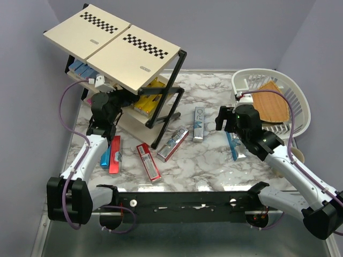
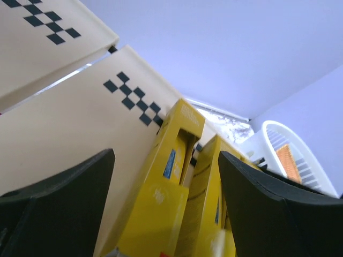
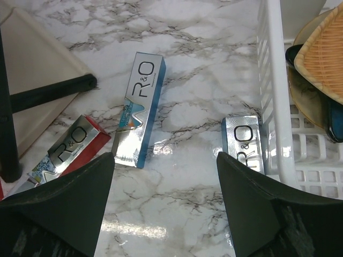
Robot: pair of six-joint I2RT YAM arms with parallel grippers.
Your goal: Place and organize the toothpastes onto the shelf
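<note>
Several yellow toothpaste boxes (image 2: pixel 150 214) stand side by side on the tilted shelf (image 1: pixel 134 59); the left one lies between the spread fingers of my left gripper. Those fingers are apart and I cannot tell whether they touch it. In the top view the upper board partly hides this gripper. My right gripper hangs open and empty over the marble table. Below it lie a blue-silver box (image 3: pixel 140 110) and, by the basket, another silver box (image 3: pixel 242 140). Red-silver boxes (image 1: pixel 173 143) (image 1: pixel 148 162), a red box (image 1: pixel 115 155) and a blue one (image 1: pixel 105 157) lie near the shelf.
Blue boxes (image 1: pixel 83 70) sit in the shelf's left bay. Black bars (image 1: pixel 169 99) frame its right side. A white basket (image 1: pixel 303 110) holding a woven tray (image 1: pixel 270 104) stands at the right. Marble (image 1: pixel 201 166) with several boxes on it lies between the arms.
</note>
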